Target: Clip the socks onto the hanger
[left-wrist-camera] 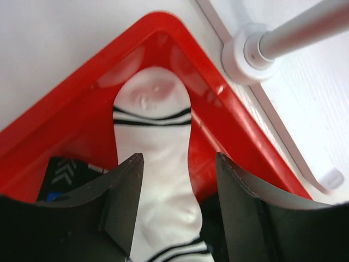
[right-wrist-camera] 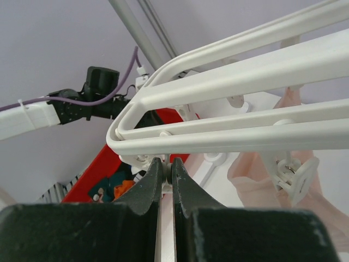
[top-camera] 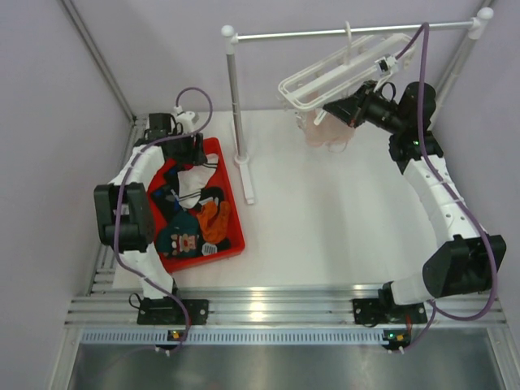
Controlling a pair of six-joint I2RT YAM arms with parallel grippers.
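A white sock with black stripes point(left-wrist-camera: 152, 153) lies in the red bin point(top-camera: 231, 231), directly below my left gripper, which stands part open with nothing visible between its fingers. My right gripper is shut on a thin white piece of the hanger point(right-wrist-camera: 234, 139), below its lower bar. A pale pink sock point(top-camera: 329, 130) hangs under the hanger near the rack's middle, a little to the left.
Other socks, orange point(top-camera: 213, 219) and dark teal point(top-camera: 179, 236), fill the bin. The rack's left post point(top-camera: 236, 97) and its foot point(left-wrist-camera: 245, 54) stand beside the bin. The middle of the table is clear.
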